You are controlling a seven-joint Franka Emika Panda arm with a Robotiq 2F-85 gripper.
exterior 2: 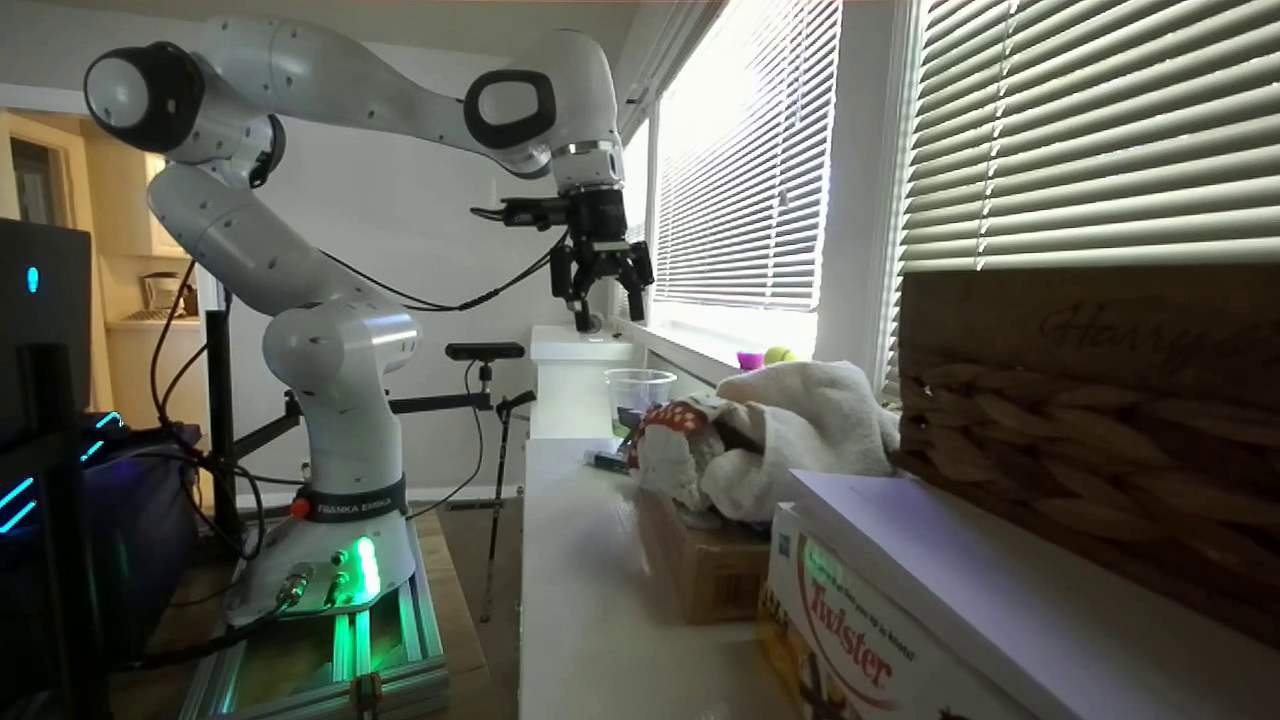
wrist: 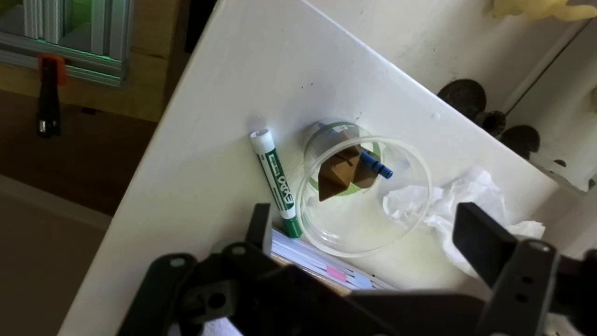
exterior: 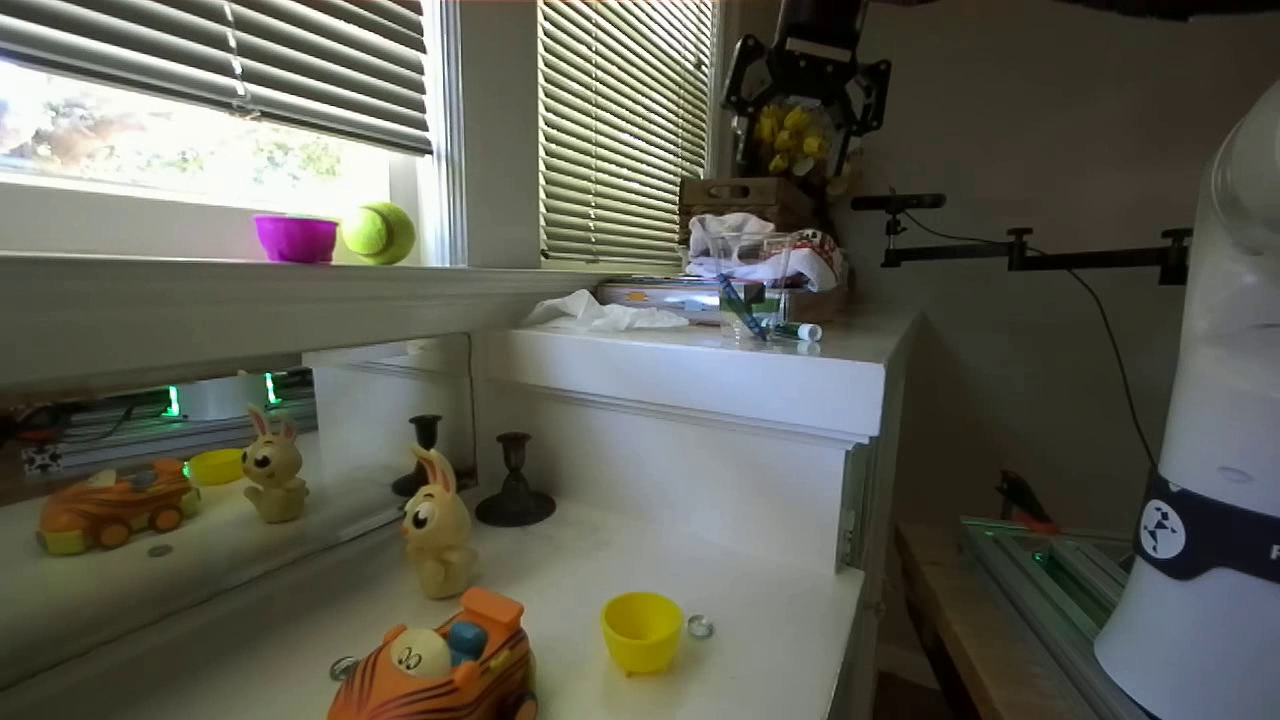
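Observation:
My gripper (exterior: 806, 134) hangs open and empty above the raised white ledge, its fingers wide apart in the wrist view. Below it on the ledge stands a clear plastic cup (wrist: 366, 251) with a blue-tipped pen (wrist: 376, 164) and something brown showing inside. A white and green Expo marker (wrist: 276, 178) lies beside the cup. Crumpled white tissue (wrist: 481, 196) rests on the cup's other side. From the second exterior view, the gripper (exterior 2: 605, 314) is well above the ledge, touching nothing.
Books, a towel (exterior 2: 780, 438) and a box (exterior 2: 840, 600) crowd the back of the ledge. On the lower surface are a yellow cup (exterior: 642, 632), an orange toy car (exterior: 444, 666), a rabbit toy (exterior: 439, 540) and a dark candle holder (exterior: 515, 486). A purple cup (exterior: 296, 238) and tennis ball (exterior: 379, 233) sit on the sill.

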